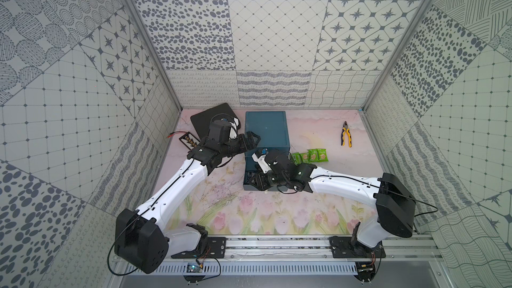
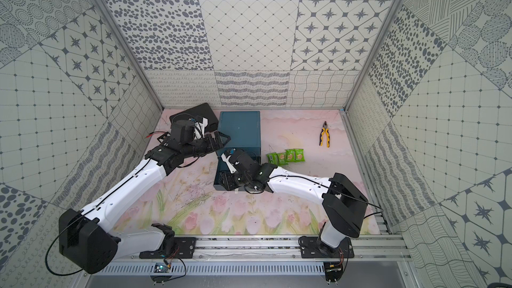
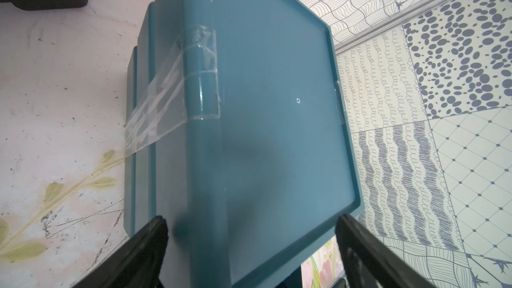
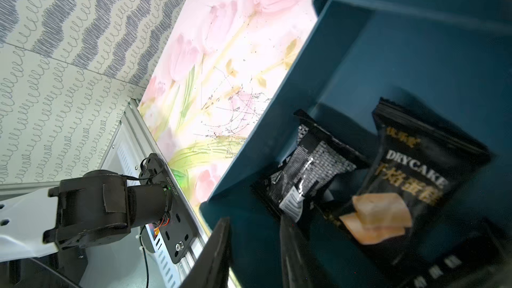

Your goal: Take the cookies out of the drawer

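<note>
The open drawer (image 4: 298, 96) of the blue cabinet (image 1: 266, 128) holds several black cookie packets. One small packet (image 4: 315, 166) lies by the drawer's wall, a larger DRYCAKE packet (image 4: 413, 162) is beside it, and another (image 4: 466, 264) shows at the lower right. My right gripper is over the drawer's corner with its fingers part open; no packet is between them. My left gripper is wide open at the cabinet's left top edge, its fingers either side of a corner; whether they touch it is unclear. From above, the right arm hides much of the drawer.
Green packets (image 1: 313, 155) lie in a row right of the cabinet. Yellow-black pliers (image 1: 346, 134) rest at the far right. A black case (image 1: 205, 120) and a small tray of bits (image 1: 189, 140) are at the left. The table front is free.
</note>
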